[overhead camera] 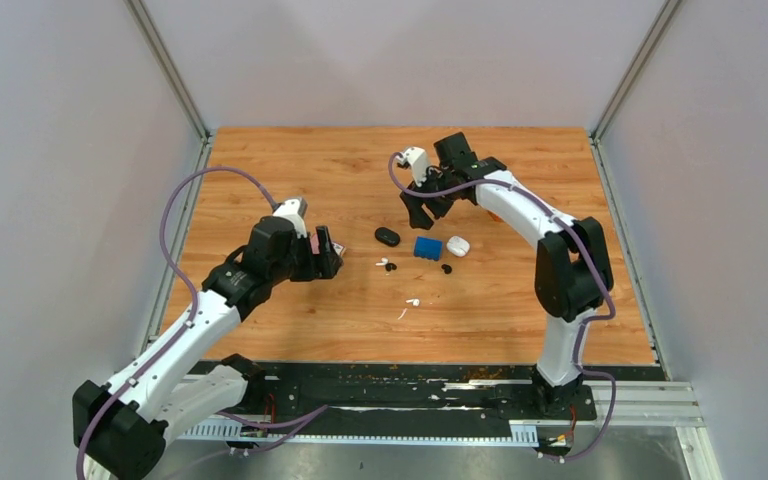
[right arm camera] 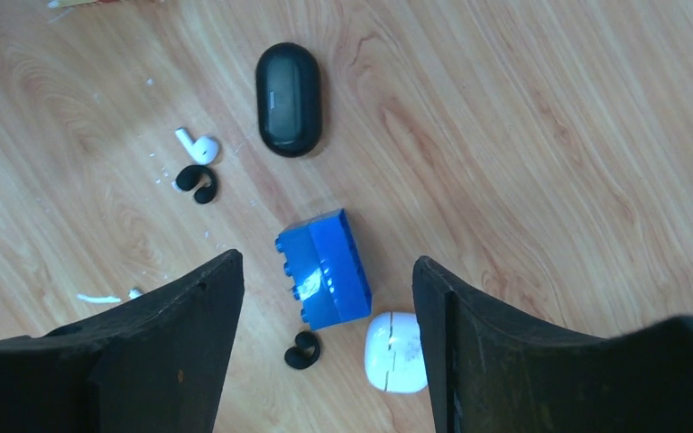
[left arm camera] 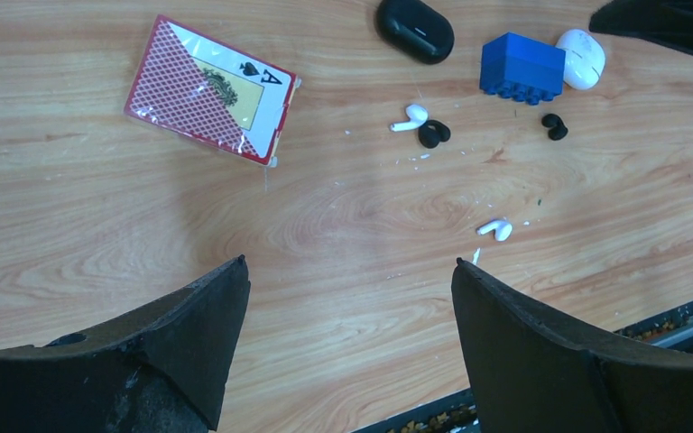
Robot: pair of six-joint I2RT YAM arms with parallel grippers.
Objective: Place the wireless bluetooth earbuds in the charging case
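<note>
On the wood table lie a white charging case point(overhead camera: 458, 246) and a black charging case point(overhead camera: 387, 237), with a blue toy block point(overhead camera: 427, 248) between them. One white earbud point(left arm camera: 411, 118) rests beside a black earbud point(left arm camera: 433, 134). A second white earbud point(left arm camera: 496, 229) lies nearer the front edge, and another black earbud point(right arm camera: 302, 350) is by the block. My left gripper is open and empty above the table's left side. Above and behind the cases hangs my right gripper, its fingers apart with nothing gripped; one finger partly covers the white case in the right wrist view.
A card deck point(left arm camera: 214, 87) lies on the left, partly under the left gripper in the top view. A small white strip point(overhead camera: 403, 313) is near the front white earbud. Something orange point(overhead camera: 494, 217) shows by the right arm. The table's back left is free.
</note>
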